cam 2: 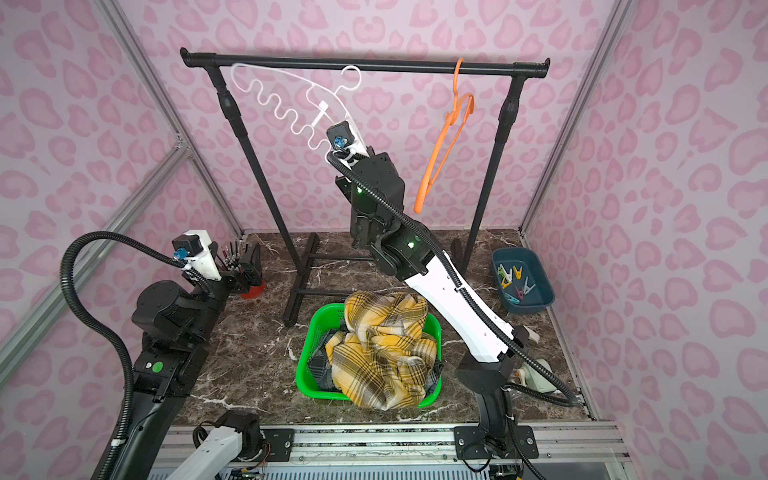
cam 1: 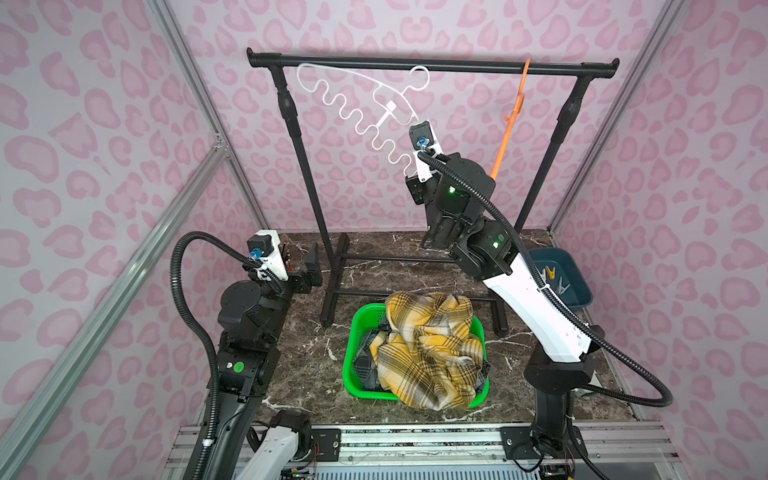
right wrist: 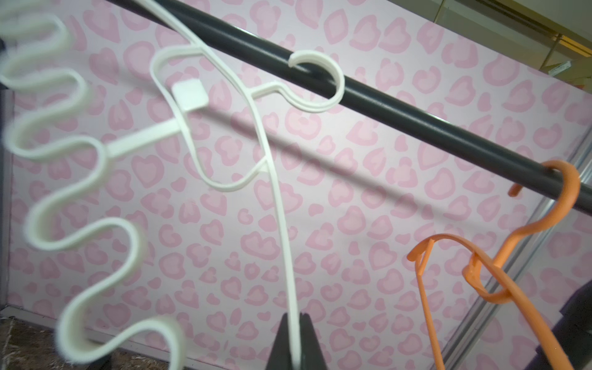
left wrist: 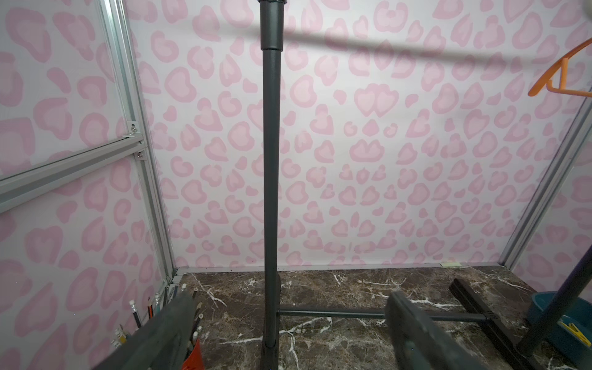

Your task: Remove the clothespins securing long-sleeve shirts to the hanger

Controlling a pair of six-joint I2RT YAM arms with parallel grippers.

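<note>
A white wavy-edged hanger (right wrist: 262,132) is pinched by one end in my right gripper, whose narrow dark fingers are shut on its thin bar. No shirt or clothespin shows on it. Its hook (right wrist: 336,74) overlaps the black rail; whether it hooks over the rail I cannot tell. Yellow plaid cloth (cam 1: 428,344) lies heaped in the green basket (cam 1: 349,372), over darker cloth. Several clothespins (cam 2: 518,276) lie in the dark blue bin (cam 2: 546,297). My left gripper stands open and empty at the left, its fingers blurred.
The black rail (cam 1: 480,65) spans the back on two posts. An orange hanger (cam 2: 436,164) hangs at its right. A red cup (cam 2: 253,291) of thin sticks stands near the left gripper. Bare floor (cam 1: 304,376) lies left of the basket.
</note>
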